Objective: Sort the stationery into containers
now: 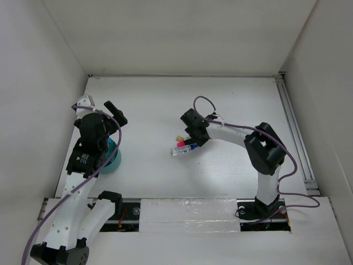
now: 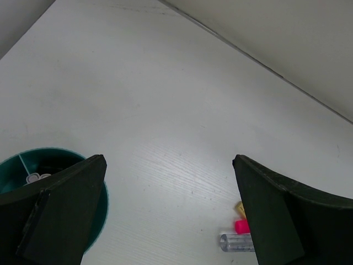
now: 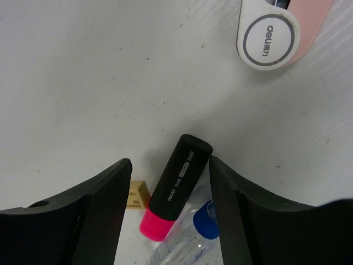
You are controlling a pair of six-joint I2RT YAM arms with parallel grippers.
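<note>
A black highlighter (image 3: 181, 176) with a pink end lies between the spread fingers of my right gripper, which is part open; whether they touch it I cannot tell. Beside it lie a clear tube (image 3: 182, 248) with a blue band and a small tan block (image 3: 138, 196), perhaps an eraser. A white-and-pink deli item (image 3: 269, 40) rests farther off in the right wrist view. At the left, my left gripper stands open and empty above the table, near the round teal container (image 2: 106, 212). Some pale items (image 2: 34, 178) show inside that container.
The white table (image 1: 146, 110) is bare between the left arm and the cluster of stationery. Walls close off the back and both sides. The left arm hides part of the container in the top view.
</note>
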